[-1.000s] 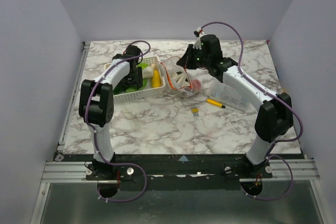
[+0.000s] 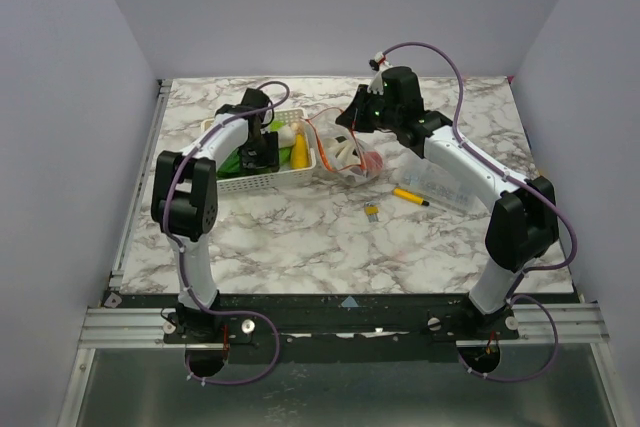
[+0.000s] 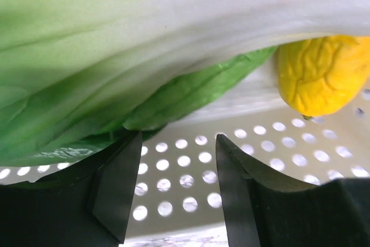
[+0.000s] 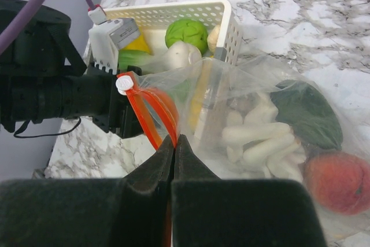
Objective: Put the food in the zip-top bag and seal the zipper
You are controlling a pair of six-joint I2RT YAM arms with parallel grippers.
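The clear zip top bag point(image 2: 345, 147) holds white pieces, a dark green item and a red round item point(image 4: 338, 180). My right gripper is shut on its orange zipper edge, lifting the mouth. My left gripper is low inside the white basket point(image 2: 250, 179), at leafy greens point(image 3: 87, 39); whether its fingers grip them is unclear. A yellow pepper point(image 3: 321, 76) and a green pod point(image 3: 191, 85) lie beside it. A yellow piece point(image 2: 299, 152) and a round green vegetable point(image 4: 186, 34) are also in the basket.
A yellow marker point(image 2: 410, 196), a small yellow-and-grey item point(image 2: 371, 213) and another clear bag point(image 2: 445, 187) lie on the marble table point(image 2: 250, 257). The front of the table is mostly clear.
My left gripper has shifted slightly within the basket, a little toward the front and right. The right arm and the bag look unchanged.
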